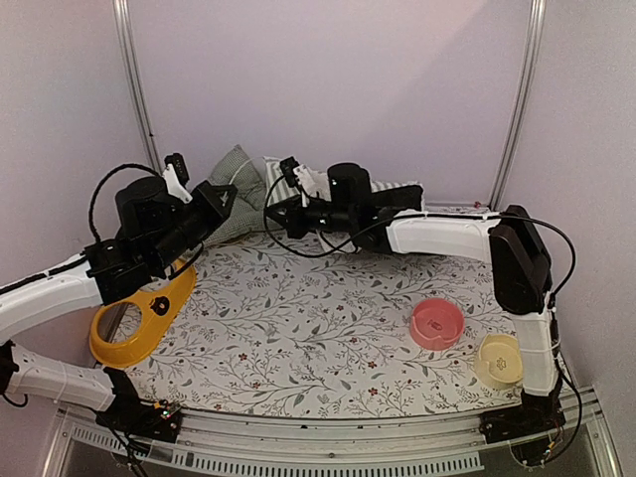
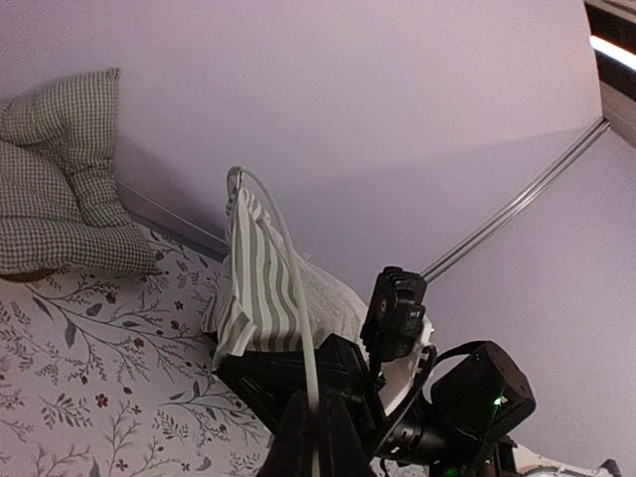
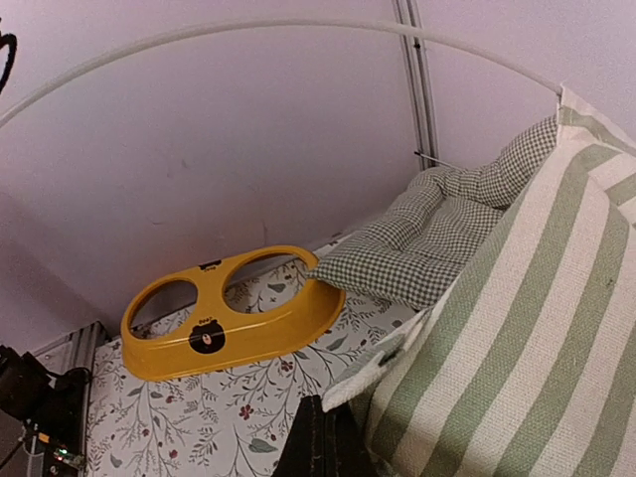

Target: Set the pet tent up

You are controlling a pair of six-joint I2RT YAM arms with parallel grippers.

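The pet tent, green-and-white striped cloth [image 3: 537, 328], hangs partly raised at the back, mostly hidden behind my right arm in the top view. From its upper corner a thin white pole [image 2: 298, 288] arcs out towards my left gripper, which is shut on it. In the right wrist view the same pole [image 3: 298, 22] bows across the top. My right gripper is shut with a corner edge of the striped cloth at its fingertips. In the top view, the left gripper [image 1: 231, 189] stands a little left of the right gripper [image 1: 270, 211].
A checked grey-green cushion [image 2: 60, 189] lies at the back left, near the tent. The yellow double-bowl stand [image 3: 234, 328] is at the left. A pink bowl [image 1: 437, 324] and a cream bowl [image 1: 499, 360] sit front right. The middle of the floral floor is clear.
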